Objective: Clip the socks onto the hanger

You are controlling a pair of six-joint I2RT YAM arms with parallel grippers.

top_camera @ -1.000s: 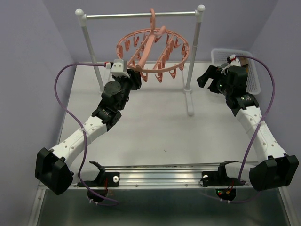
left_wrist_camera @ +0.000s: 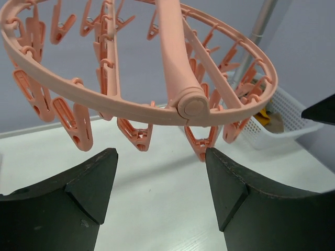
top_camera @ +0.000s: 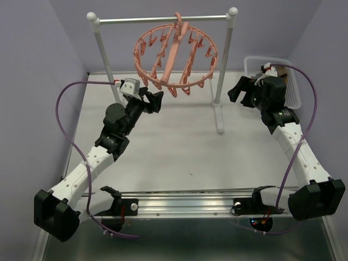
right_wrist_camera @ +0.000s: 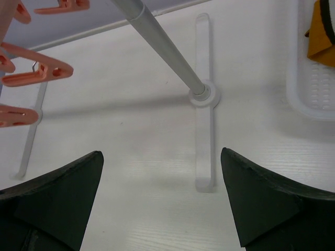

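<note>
A round pink hanger with many dangling clips hangs from the rack's bar in the top view. My left gripper stands open just below its front left rim; in the left wrist view, the hanger rim and its clips are above and beyond the spread fingers, with nothing between them. On the right, my right gripper is open and empty beside the basket. Part of a mustard-coloured cloth, perhaps a sock, shows inside the white basket in the right wrist view.
A white rack carries the hanger, its right foot lying on the table between the arms. The table's front and middle are clear. Grey walls close in both sides.
My left gripper has pulled back toward the front and slightly left from the hanger's rim. The hanger has swung and turned, now sitting a little further left. My right arm has stayed still.
</note>
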